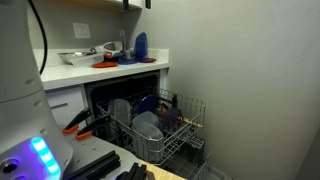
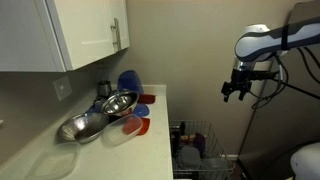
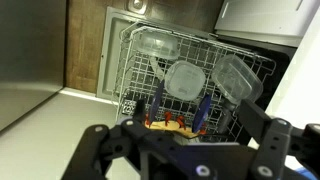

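Observation:
My gripper (image 2: pixel 233 97) hangs in the air above the pulled-out dishwasher rack (image 2: pixel 214 128), its fingers apart. From the wrist view, the open gripper faces down over the rack, with no object visibly held between the fingers. Inside the rack lie a clear tub (image 3: pixel 157 43), a round pale container (image 3: pixel 185 80) and a clear rectangular container (image 3: pixel 237 78). Blue-handled items (image 3: pixel 157 97) and small red pieces (image 3: pixel 170 118) sit nearer the gripper. The gripper body hides part of the rack's near side.
Along the counter (image 2: pixel 150 155) stand two metal bowls (image 2: pixel 84 125), a clear container (image 2: pixel 120 131), red items (image 2: pixel 146 99) and a blue board (image 2: pixel 129 82). Above them is a white cabinet (image 2: pixel 85 35). A bare wall (image 1: pixel 245 80) lies beyond the rack.

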